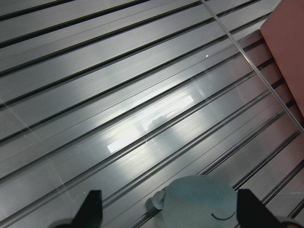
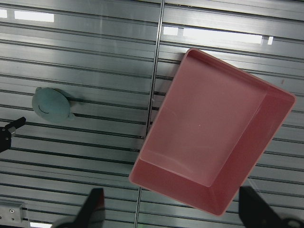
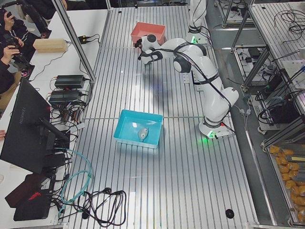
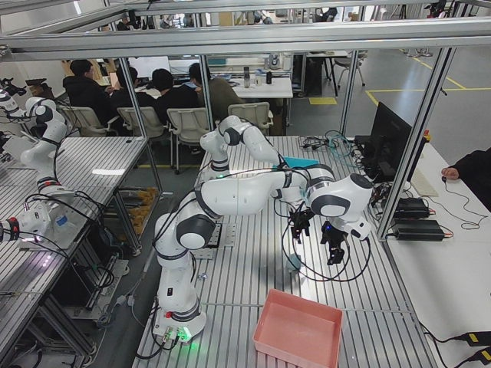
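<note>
A light teal plush toy [image 1: 199,199] with a stitched smile lies on the slatted table, below my left gripper; that gripper's two fingers stand apart on either side of it, open. The toy also shows left of the pink bin [image 2: 204,123] in the right wrist view, which looks down from above. My right gripper is open, its fingers wide apart at the bottom edge with table and bin beneath. Both bins' surroundings show in the camera views; the cyan bin [image 3: 124,119] holds a small grey plush [image 3: 143,134].
A monitor [image 3: 26,129], power units and coiled cables [image 3: 102,205] line the table's left side. The table between the two bins is mostly clear. A metal frame post [image 3: 76,43] stands at the left edge.
</note>
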